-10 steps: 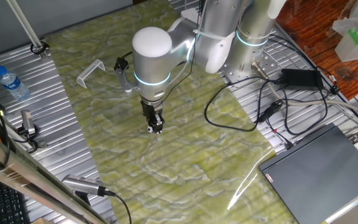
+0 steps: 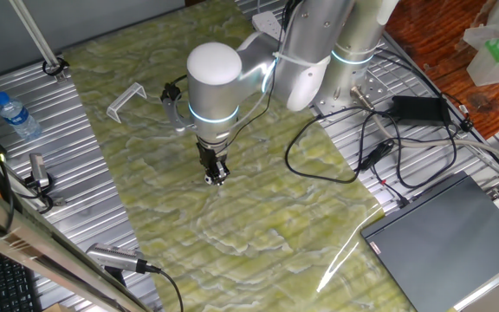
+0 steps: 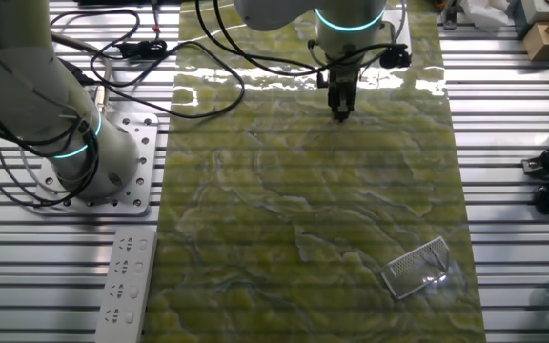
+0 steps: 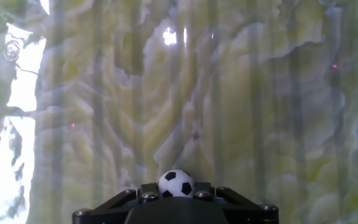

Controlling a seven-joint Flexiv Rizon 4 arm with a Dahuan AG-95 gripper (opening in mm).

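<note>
A small white ball with black patches (image 4: 176, 181) is between the fingertips of my gripper in the wrist view, and the fingers are shut on it. In exterior view 1 the gripper (image 2: 217, 177) points down at the middle of the green marbled mat (image 2: 258, 234); the gap below it is hard to judge. Exterior view 2 has the gripper (image 3: 341, 112) near the mat's far end, with the ball hard to make out. A small white goal-like frame with mesh (image 3: 417, 268) stands on the mat, well away from the gripper.
Loose black cables (image 2: 332, 165) lie over the mat's edge near the arm's base. A closed laptop (image 2: 453, 243), a water bottle (image 2: 17, 116) and a power strip (image 3: 125, 286) sit off the mat. Most of the mat is bare.
The arm's upper housing has shifted slightly right and down in exterior view 1 over the last second. The gripper's tip has hardly moved, and the goal frame stands where it was.
</note>
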